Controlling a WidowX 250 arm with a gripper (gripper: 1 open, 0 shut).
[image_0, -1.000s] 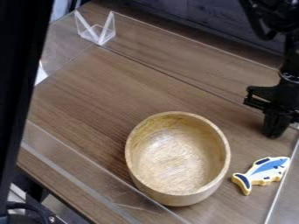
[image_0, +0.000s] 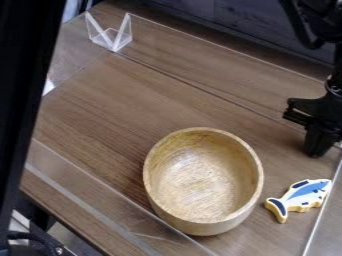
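At the right edge of the camera view my black gripper (image_0: 315, 140) hangs low over the table, shut, with nothing visible between its fingers. Below it a blue, white and yellow fish-shaped piece (image_0: 299, 197) lies flat on the wooden table, just right of a round wooden bowl (image_0: 202, 215), which is empty.
A clear plastic stand (image_0: 110, 35) sits at the back left of the table (image_0: 107, 120). The middle and left of the tabletop are otherwise clear. A dark panel fills the left edge, and a dark wall runs along the back.
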